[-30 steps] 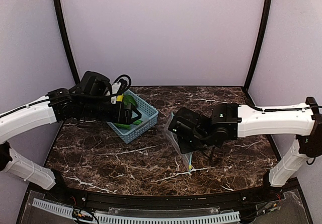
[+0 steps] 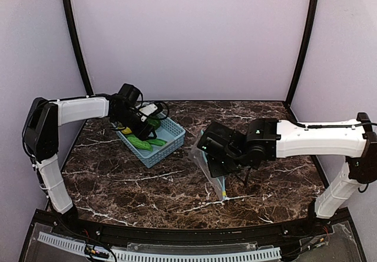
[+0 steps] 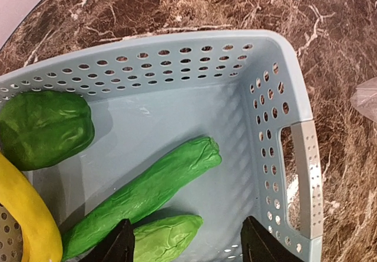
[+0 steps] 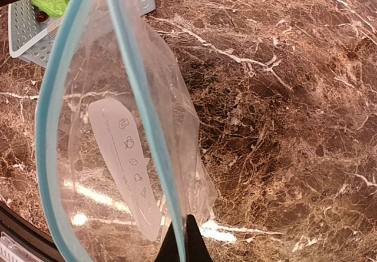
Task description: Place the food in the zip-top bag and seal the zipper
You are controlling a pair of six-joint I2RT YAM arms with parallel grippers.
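The clear zip top bag [image 4: 126, 162] stands with its mouth spread, two blue zipper edges bowed apart, and nothing shows inside. My right gripper is shut on the near blue edge at the lower end of the mouth. In the left wrist view a green pepper [image 3: 44, 129], a long green vegetable [image 3: 147, 185], a second green one [image 3: 168, 238] and a yellow banana-like piece [image 3: 26, 209] lie in the blue-grey basket [image 3: 200, 41]. Over the basket my left gripper hangs open, its fingers apart above the second green vegetable, nothing held.
The basket's handle side [image 3: 303, 173] and raised walls stand close around the left gripper. Bare marble table [image 2: 153, 191] lies in front of the basket and to the right of the bag.
My left arm has drawn back and swung across the basket, its gripper coming down toward the food. The right arm and the bag have stayed nearly still.
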